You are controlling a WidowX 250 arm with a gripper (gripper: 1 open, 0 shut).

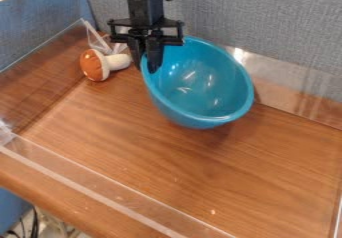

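My black gripper (154, 52) reaches down from the top of the view and is shut on the left rim of a blue plastic bowl (201, 87). The bowl is tilted, its open inside facing up and toward the viewer. Just left of the gripper, an orange-capped toy mushroom (95, 64) with a white stem lies on its side, with a clear crinkled thing behind it.
The wooden surface (181, 182) is clear in the front and right. Grey padded walls (274, 22) stand at the back and left. Clear strips run along the edges, and cables show below the front-left edge.
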